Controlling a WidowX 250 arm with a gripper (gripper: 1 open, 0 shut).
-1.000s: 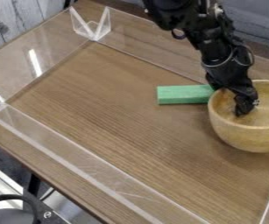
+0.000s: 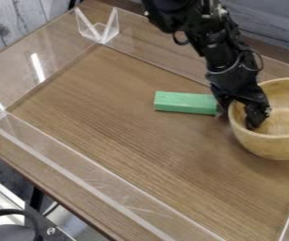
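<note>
My black gripper [image 2: 245, 108] reaches down from the top onto the left rim of a wooden bowl [image 2: 278, 143] at the right edge. Its fingertips are at or inside the rim; whether anything is between them is hidden by the dark gripper body. A green rectangular block [image 2: 182, 102] lies on the wooden table [image 2: 96, 141], just left of the bowl, its right end at my gripper.
Clear plastic strips border the table on several sides. A clear angular piece [image 2: 96, 26] stands at the back left. A black ringed object [image 2: 21, 230] is at the bottom left. The middle and front of the table are clear.
My gripper has shifted slightly left along with its arm, and the bowl has moved a little rightward compared with a second ago. The green block sits slightly further left.
</note>
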